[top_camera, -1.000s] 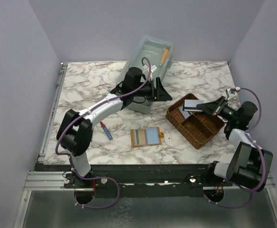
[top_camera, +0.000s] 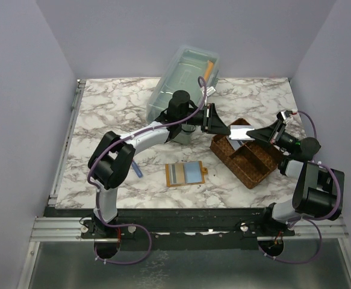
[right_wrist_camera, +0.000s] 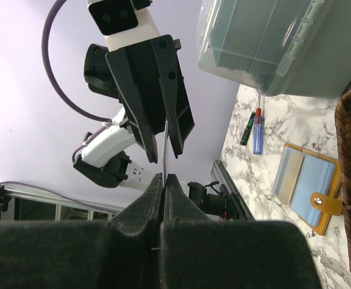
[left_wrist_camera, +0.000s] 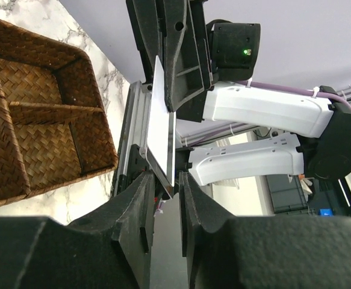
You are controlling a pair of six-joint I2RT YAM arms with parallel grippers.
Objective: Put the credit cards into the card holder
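A white card [top_camera: 240, 132] hangs over the woven basket, my right gripper [top_camera: 251, 134] shut on its right end. Opposite, my left gripper [top_camera: 227, 129] is partly open at the card's other end. Edge-on in the right wrist view, the card [right_wrist_camera: 165, 146] reaches between the left fingers, with a gap visible to either side. In the left wrist view its near corner is close to the left fingertips [left_wrist_camera: 184, 186]. The orange-brown card holder [top_camera: 201, 182] lies open on the marble table, with blue and clear pockets. Whether cards sit in it, I cannot tell.
Below both grippers stands the divided woven basket [top_camera: 251, 180], something pale lying in its left compartment. A translucent lidded box [top_camera: 168, 77] is at the back. Left of the holder lies a blue-handled tool [top_camera: 137, 170]. Marble is clear in front of the basket.
My left gripper has moved right and toward the front to the card's left end. The card, still in the right gripper, has tilted and now looks brighter from above. The right arm has shifted a little.
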